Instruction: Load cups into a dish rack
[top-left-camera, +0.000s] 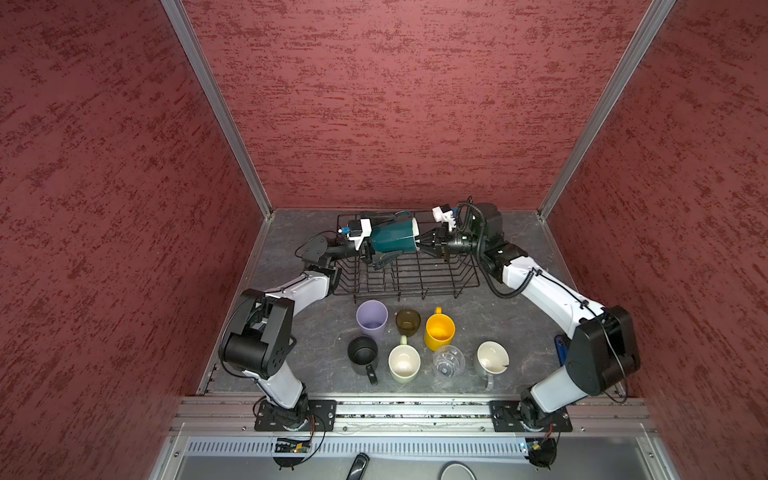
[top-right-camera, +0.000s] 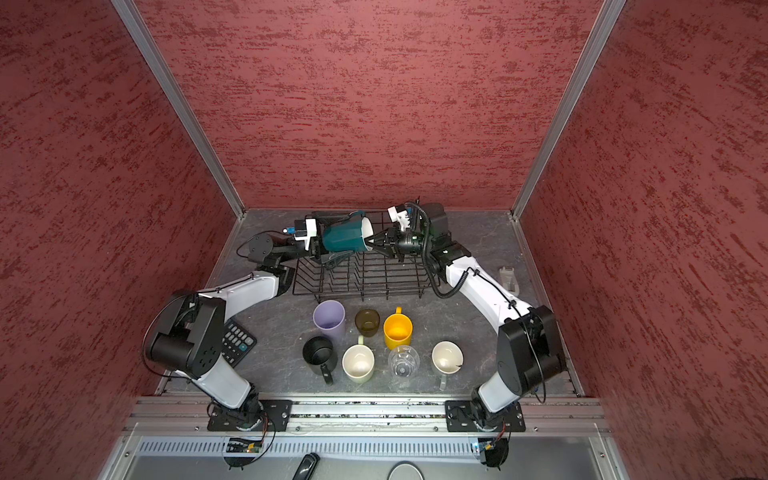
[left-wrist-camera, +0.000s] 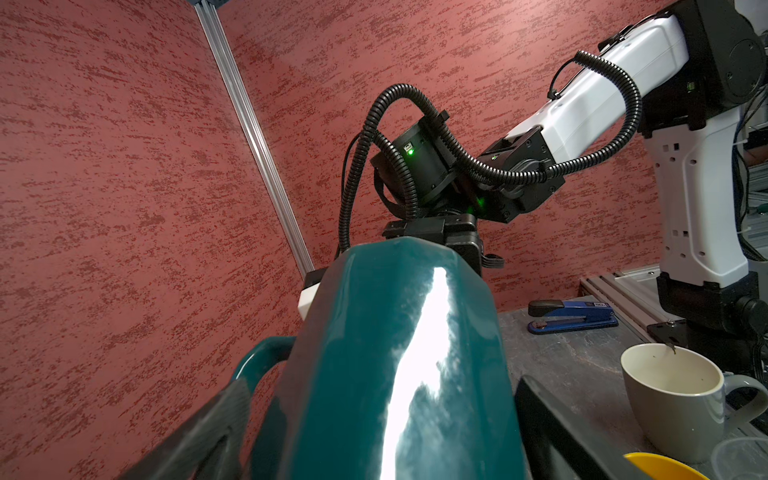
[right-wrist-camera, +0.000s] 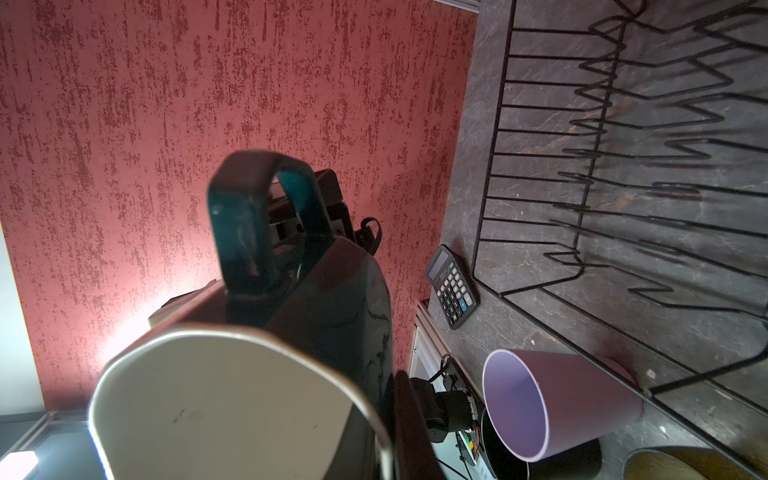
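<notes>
A teal mug (top-left-camera: 392, 236) with a white inside is held sideways above the black wire dish rack (top-left-camera: 416, 293). My right gripper is shut on its rim, one finger inside and one outside the wall. The left gripper (top-left-camera: 402, 234) is open, with its blurred fingers (left-wrist-camera: 200, 440) on either side of the mug's base end; whether they touch it cannot be told. Along the front stand a purple cup (top-left-camera: 372, 317), a brown glass (top-left-camera: 408, 321), a yellow mug (top-left-camera: 439, 329), a black mug (top-left-camera: 362, 352), a cream mug (top-left-camera: 404, 362), a clear glass (top-left-camera: 449, 361) and a white cup (top-left-camera: 492, 357).
No cup shows in the rack's bare wire slots (right-wrist-camera: 640, 152). A calculator (top-right-camera: 237, 344) lies at the left and a blue stapler (left-wrist-camera: 572, 315) at the right. Bare table shows between the white cup and the rack.
</notes>
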